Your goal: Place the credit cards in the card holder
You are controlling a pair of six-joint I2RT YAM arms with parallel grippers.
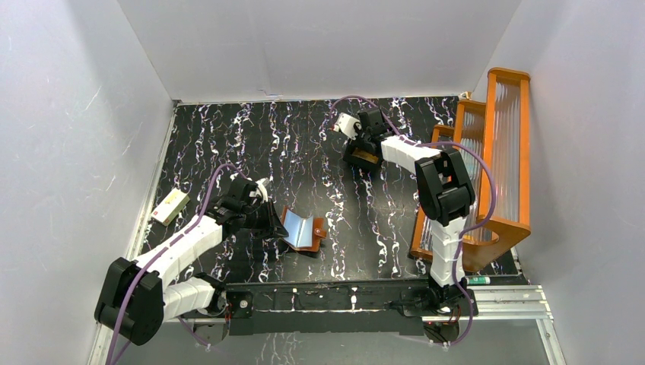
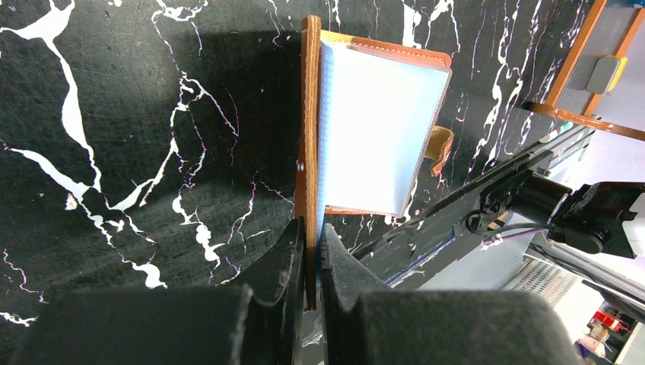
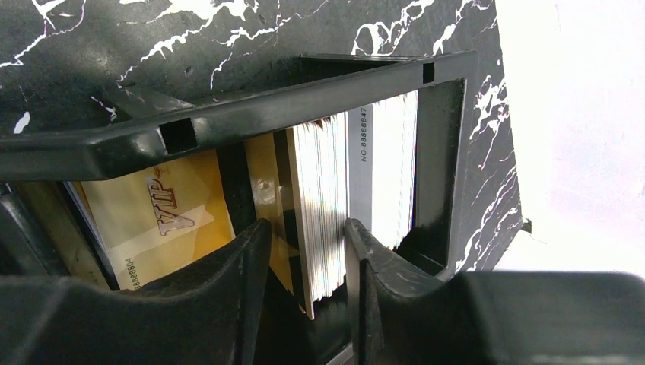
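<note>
The brown card holder lies unfolded on the table at front centre, its clear sleeves facing up. My left gripper is shut on its upright brown cover and a sleeve edge. At the back, a black box holds the credit cards on edge. In the right wrist view, a pale stack of cards stands beside a gold VIP card inside the box's black rim. My right gripper is open, a fingertip on each side of part of that stack; firm contact cannot be made out.
A wooden rack with clear panels stands along the right side, near the right arm. On the left lies a pale, dark-sided block. The table between the holder and the box is clear.
</note>
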